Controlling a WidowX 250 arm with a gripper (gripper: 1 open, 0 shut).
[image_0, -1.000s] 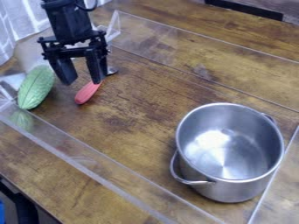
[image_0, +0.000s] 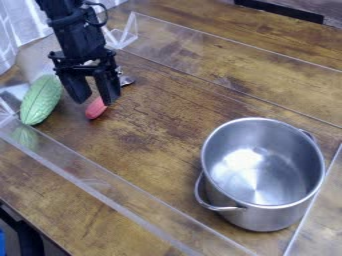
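My black gripper (image_0: 92, 84) hangs at the upper left, its fingers pointing down over a small red-pink object (image_0: 96, 109) on the wooden table. Its fingertips are low, close to that object; whether they touch it or enclose it I cannot tell. A green ridged vegetable (image_0: 39, 99) lies to the left of the gripper. A small metal item (image_0: 124, 80) is partly visible behind the gripper.
A large steel pot (image_0: 261, 175) with handles stands at the front right. Clear plastic walls (image_0: 94, 190) border the work area. The middle of the table (image_0: 187, 100) is bare wood.
My gripper has shifted slightly left and down, toward the red-pink object. The vegetable and the pot have not moved.
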